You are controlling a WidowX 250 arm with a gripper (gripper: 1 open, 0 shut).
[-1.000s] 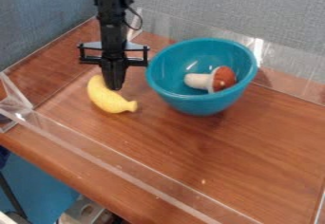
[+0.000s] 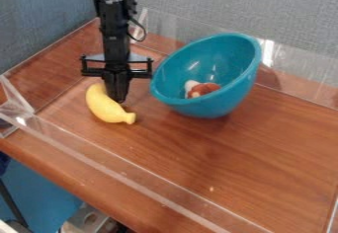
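My black gripper (image 2: 117, 85) points down, shut, with its tips just behind and above a yellow toy banana (image 2: 109, 107) that lies on the wooden table. Whether the tips touch the banana I cannot tell. To the right stands a turquoise bowl (image 2: 227, 54) holding a red and white toy (image 2: 200, 89), partly hidden by the bowl's near wall.
Clear plastic walls edge the wooden table (image 2: 244, 168). The front and right of the table are bare. Blue-grey padded panels stand behind.
My gripper has moved slightly left and down from its place a second ago. The banana has shifted a little, and the toy in the bowl sits lower and further left.
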